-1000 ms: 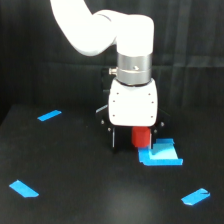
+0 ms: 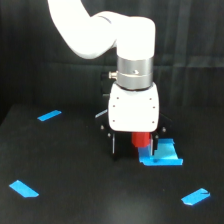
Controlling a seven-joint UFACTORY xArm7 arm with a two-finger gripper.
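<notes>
My gripper (image 2: 134, 142) hangs over the centre-right of the black table, its white housing hiding part of what is below. A red object (image 2: 139, 137) sits under the housing, between the fingers or just behind them; whether they touch it I cannot tell. To its right lies a light blue square (image 2: 167, 153) with darker blue edges, partly hidden by the gripper and the red object.
Blue tape strips lie on the table (image 2: 90, 185): one at the back left (image 2: 50, 115), one at the front left (image 2: 24, 188), one at the front right (image 2: 195, 197). The left and front of the table are clear.
The arm and gripper have shifted slightly, a little downward in the view. The red object under the housing has stayed about where it was, with more of its top now hidden.
</notes>
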